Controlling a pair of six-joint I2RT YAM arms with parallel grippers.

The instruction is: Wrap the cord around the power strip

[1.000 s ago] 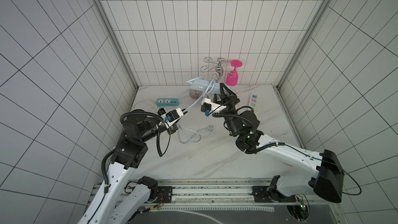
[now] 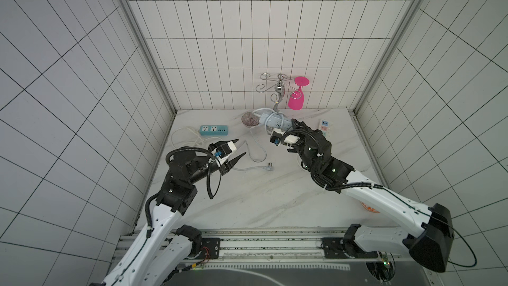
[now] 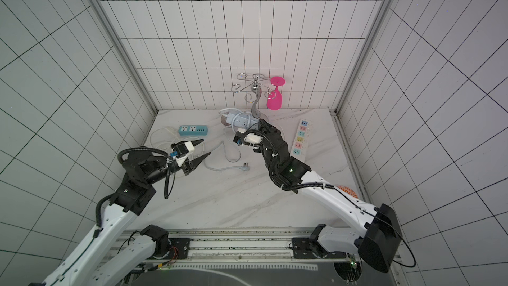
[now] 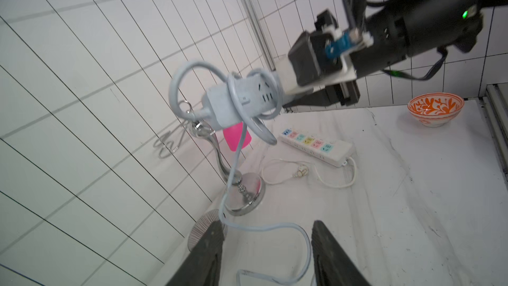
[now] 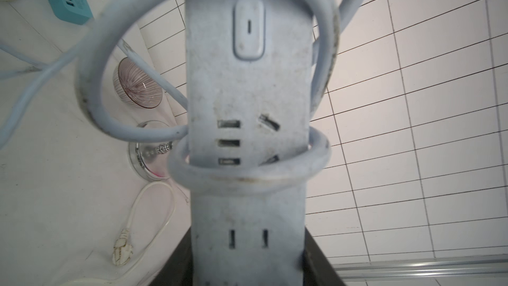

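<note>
A pale grey-blue power strip (image 5: pixel 248 95) hangs above the table, tilted, with my right gripper shut on its near end. Its thick cord (image 5: pixel 254 178) crosses the strip's face in one band and makes a wide loose loop round it. From the strip the free cord (image 4: pixel 232 172) drops to the table and bends across the marble to its plug (image 2: pixel 270 166). To the left of the strip, my left gripper (image 2: pixel 241 147) is open; nothing shows between its fingers, and the cord runs beyond them.
A metal scroll stand (image 2: pixel 280 90) and a pink glass (image 2: pixel 296 98) stand at the back wall, near a ribbed bowl (image 5: pixel 136 82). A teal strip (image 2: pixel 213 130) lies left, a white strip (image 4: pixel 316 145) right, with an orange bowl (image 4: pixel 435 108) in front of it. The front table is clear.
The cord has left my left gripper's fingers, which have spread apart. The power strip swung right. The lying cord and plug shifted.
</note>
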